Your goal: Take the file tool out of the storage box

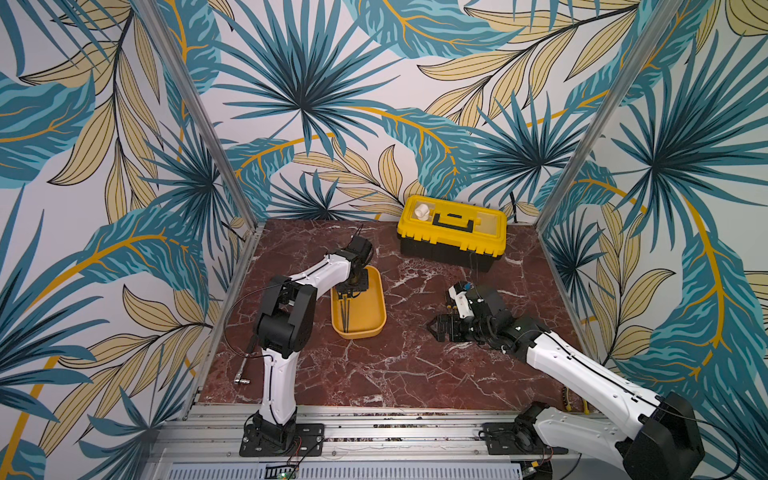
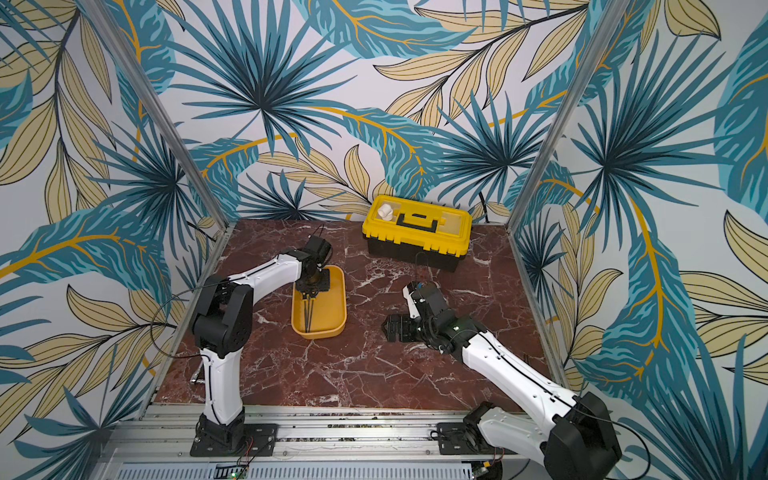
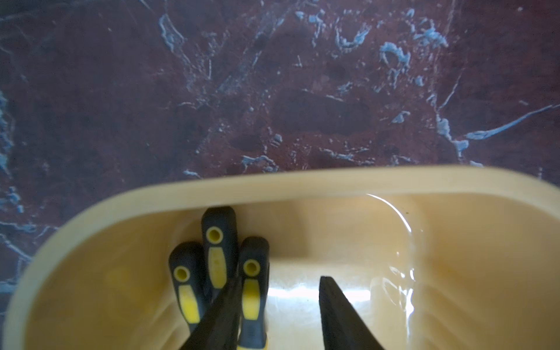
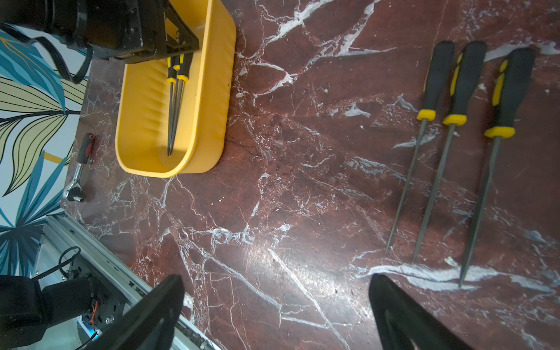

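Note:
Three files with black-and-yellow handles lie side by side in the yellow storage box [image 3: 326,185], against its left wall in the left wrist view. The rightmost file [image 3: 251,291] has its handle close to the left finger of my left gripper, which is open and reaches down inside the box. The middle file [image 3: 217,256] and the left file [image 3: 187,291] lie outside the fingers, to their left. In the right wrist view, the thin blades run toward the box's near end. My right gripper stands open above bare table, holding nothing.
Three more files lie on the table, a thin one [image 4: 432,87], a middle one [image 4: 466,81] and a thick one [image 4: 513,87]. A yellow-lidded toolbox [image 1: 456,232] stands at the back. A ratchet [image 4: 80,166] lies left of the box. Table between box and right gripper is clear.

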